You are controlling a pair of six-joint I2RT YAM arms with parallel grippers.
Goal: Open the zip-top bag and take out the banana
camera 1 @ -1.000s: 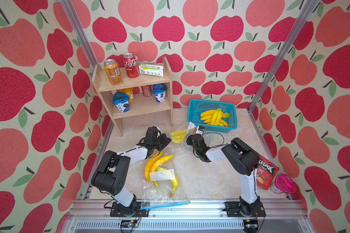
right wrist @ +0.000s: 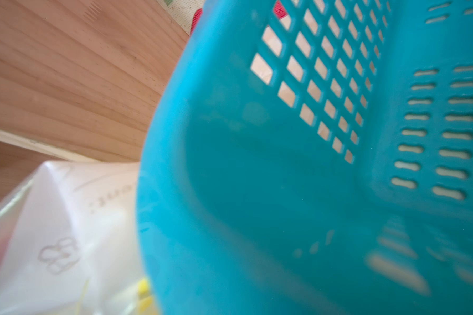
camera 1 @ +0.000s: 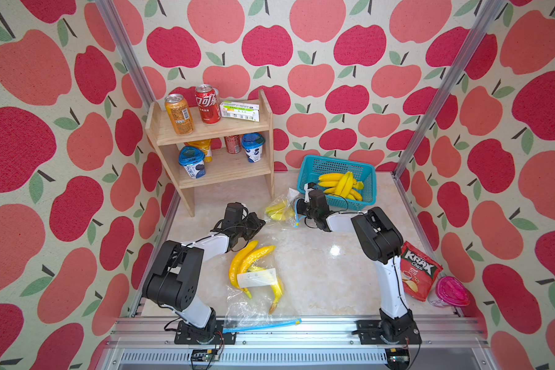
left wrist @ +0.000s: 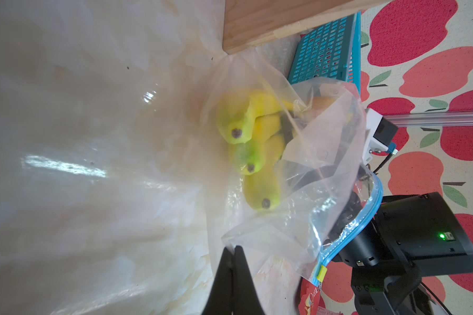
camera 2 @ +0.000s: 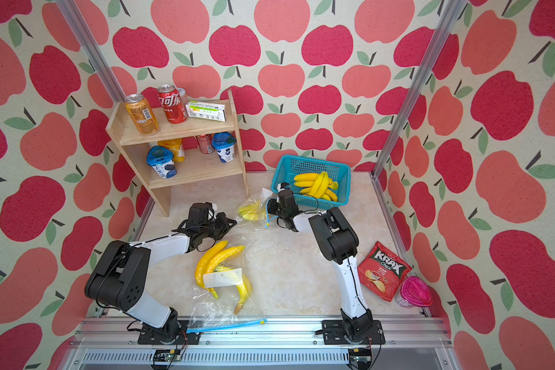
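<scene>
A clear zip bag (camera 1: 280,209) with bananas inside (left wrist: 249,141) lies mid-table, beside the basket's front-left corner. My left gripper is shut, its tips at the bag's near-left side; whether any film is between them does not show. My right gripper (camera 1: 302,208) is at the bag's right end, by the blue zip strip (left wrist: 352,236) and basket. Its fingertips are hidden. In the right wrist view the white label (right wrist: 99,210) and basket wall fill much of the frame.
A blue basket of bananas (camera 1: 367,191) stands at the back, a wooden shelf (camera 1: 228,178) back left. Another bagged banana bunch (camera 1: 243,265) lies at the front left. Chips (camera 1: 418,271) and a pink-lidded tub (camera 1: 453,289) sit front right. The middle front is clear.
My right gripper has moved back and slightly left, toward the basket's corner. The left gripper drew slightly left, and the small bag shifted a little left with its shape changed.
</scene>
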